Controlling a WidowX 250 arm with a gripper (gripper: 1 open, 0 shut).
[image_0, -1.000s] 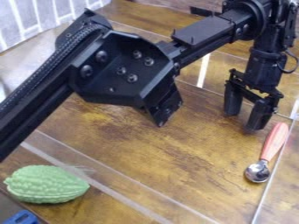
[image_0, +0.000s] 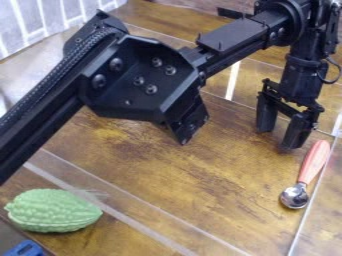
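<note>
My black gripper (image_0: 279, 125) hangs low over the wooden table at the right, open, its two dark fingers apart with nothing clearly between them. Just below and right of it lies an ice cream scoop (image_0: 313, 165) with a pink handle and metal bowl. A pale green bitter melon (image_0: 54, 210) lies at the lower left.
The dark arm spans the upper left to the top right, hiding part of the table (image_0: 160, 200). A blue object (image_0: 24, 248) is cut off at the lower-left corner. The middle foreground is clear, with tape lines across it. A white railed object stands at the top left.
</note>
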